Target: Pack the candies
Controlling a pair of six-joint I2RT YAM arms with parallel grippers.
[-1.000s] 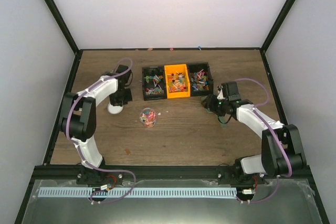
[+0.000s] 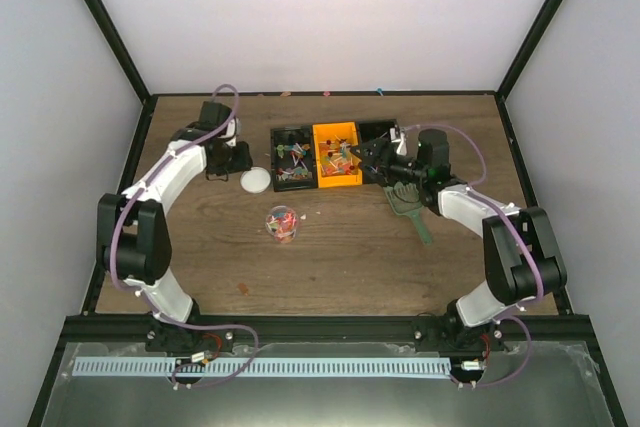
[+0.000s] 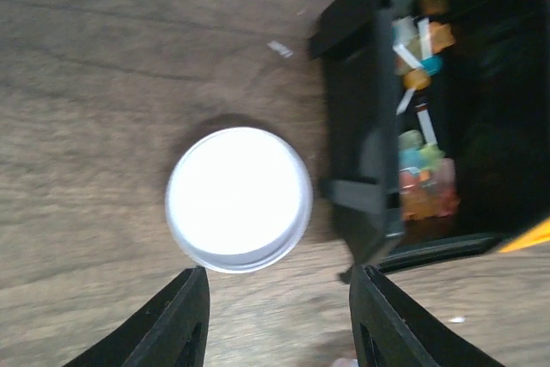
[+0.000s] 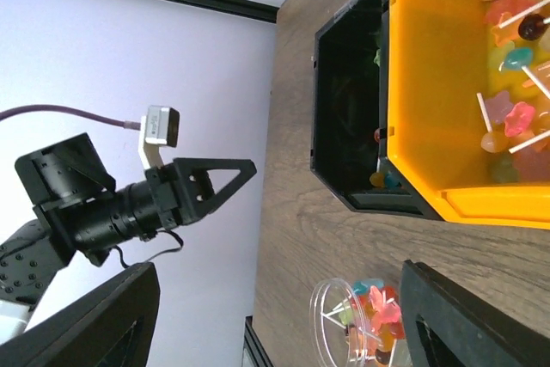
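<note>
A clear round jar [image 2: 281, 224] of mixed candies stands open on the table; the right wrist view shows its rim and candies [image 4: 378, 311]. The white round lid [image 3: 239, 199] lies flat on the wood beside the left black bin [image 3: 354, 109]. My left gripper [image 2: 243, 159] hovers near the lid, fingers apart and empty. Above the border of the orange bin [image 2: 336, 179] and the right black bin [image 2: 368, 127] hangs my right gripper [image 2: 362, 153], open, nothing visible between its fingers. Lollipops and gummies lie in all three bins.
The green slotted scoop [image 2: 409, 209] rests beneath the right arm, right of the bins. A few small scraps lie on the wood, one brownish piece [image 2: 243, 288] at the front. The front of the table is otherwise clear.
The lid has shifted right and back, to beside the left bin, and my left gripper now stands apart from it. My right gripper has moved left and back from the scoop to over the bins.
</note>
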